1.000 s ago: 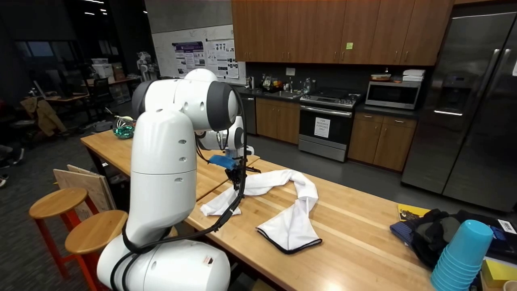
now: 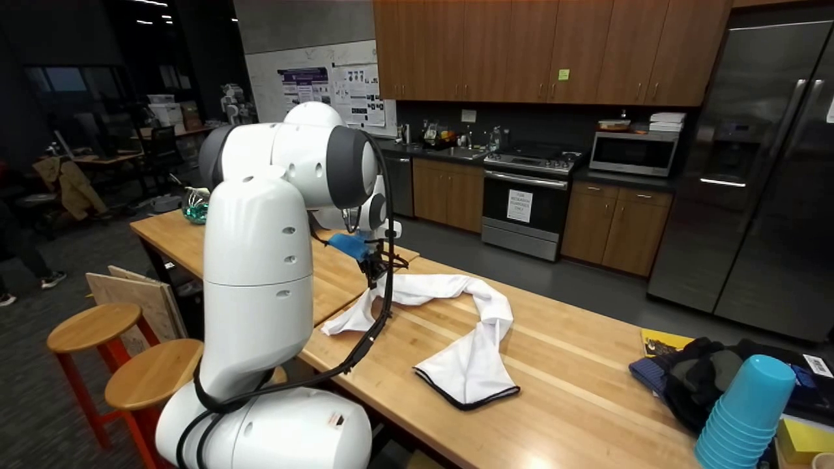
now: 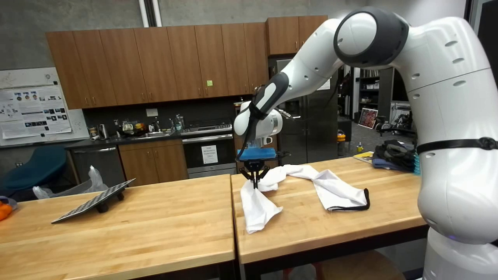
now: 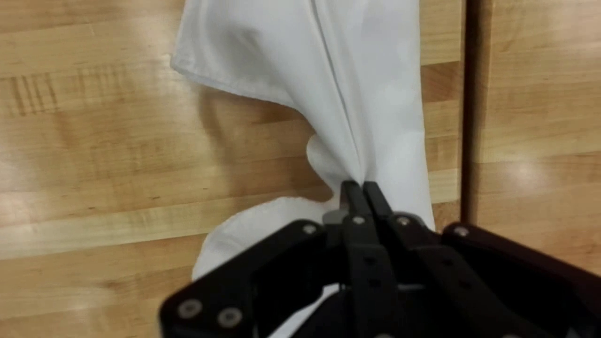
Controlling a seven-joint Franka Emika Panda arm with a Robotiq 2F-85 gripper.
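Note:
A long white cloth (image 2: 470,367) with a black hem at one end lies in a bent strip across the wooden table. My gripper is shut on a pinched fold of it, and creases run from the fingertips along the white fabric (image 4: 389,101) in the wrist view. In the second exterior view the gripper (image 3: 255,186) is above the table, with the held part of the cloth (image 3: 256,210) drawn up to it and its end draping onto the wood. The black-hemmed end (image 3: 343,196) lies flat to the right.
A seam (image 4: 470,112) between two tables runs close beside the cloth. Stacked blue cups (image 2: 743,414) and dark clothing (image 2: 700,375) occupy the far end of the table. A tilted dark panel (image 3: 95,200) is on the other table. Bare wood lies around the cloth.
The gripper has risen and moved slightly left in the first exterior view, lifting the pinched part of the cloth. The black-hemmed end has stayed put.

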